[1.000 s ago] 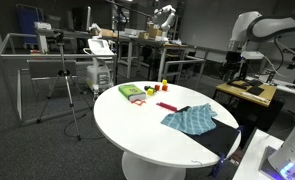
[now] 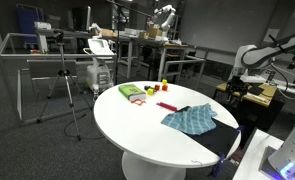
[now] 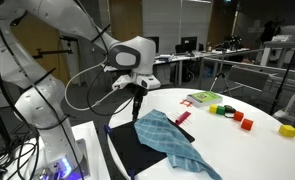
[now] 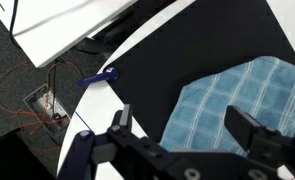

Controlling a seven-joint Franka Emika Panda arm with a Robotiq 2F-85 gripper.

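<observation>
A light blue checked cloth [image 2: 192, 120] lies loosely spread on the round white table, partly over a black mat [image 3: 137, 157]. From above, in the wrist view, the cloth [image 4: 249, 88] fills the right side, with its lower part hidden behind my gripper. The fingers are open wide, and only cloth and mat show below the gap. In the second exterior view the gripper hangs above the mat, near the cloth's left end, apart from the table.
Toward the table's far side are a green box or book [image 3: 203, 98], a red stick-like object [image 2: 167, 107] and several coloured blocks [image 3: 225, 109]. A blue clamp-like piece [image 4: 107, 75] sits at the table edge. The table's front left part is bare.
Over the last second my arm has come down, bringing the gripper lower toward the table near the mat. The cloth and other objects have stayed put.
</observation>
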